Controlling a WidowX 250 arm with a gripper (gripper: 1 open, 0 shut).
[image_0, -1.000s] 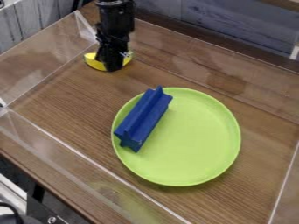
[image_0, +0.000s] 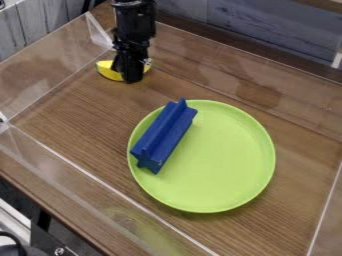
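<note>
My black gripper (image_0: 131, 68) is at the back left of the wooden table, low over a yellow object (image_0: 108, 70) that it partly hides. It looks shut, though its fingertips are dark and hard to make out. A long blue block (image_0: 164, 135) lies on the left part of a green plate (image_0: 221, 170) in the front middle.
The wooden table (image_0: 80, 130) has bare room at the left, right and back. Clear low walls or edges border it at the left, and a blue-grey wooden surface lies beyond the back.
The gripper has shifted slightly over the yellow object within the last second. The plate and blue block have not moved.
</note>
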